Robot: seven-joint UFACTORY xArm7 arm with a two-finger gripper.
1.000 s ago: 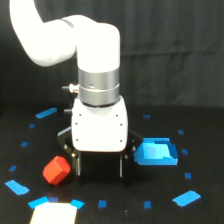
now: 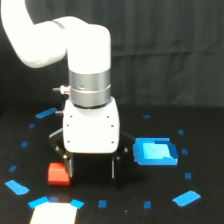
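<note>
A red block (image 2: 59, 174) sits on the dark table at the left, one face turned towards the camera. My white gripper (image 2: 92, 170) points down just to its right, with two thin dark fingers spread apart. Between them only dark table shows. The left finger (image 2: 70, 166) is at the block's right edge; whether it touches cannot be made out. To the right is a blue open-topped box (image 2: 155, 152) with a lighter blue inside, apart from the gripper.
Blue tape strips (image 2: 186, 198) and several small blue squares mark the dark table. A pale square (image 2: 53, 213) lies at the front left edge. The table between the gripper and the front edge looks free of upright objects.
My arm and gripper have moved a little left and slightly down. The red block has turned from a corner-on pose to a squarer one and shifted slightly right.
</note>
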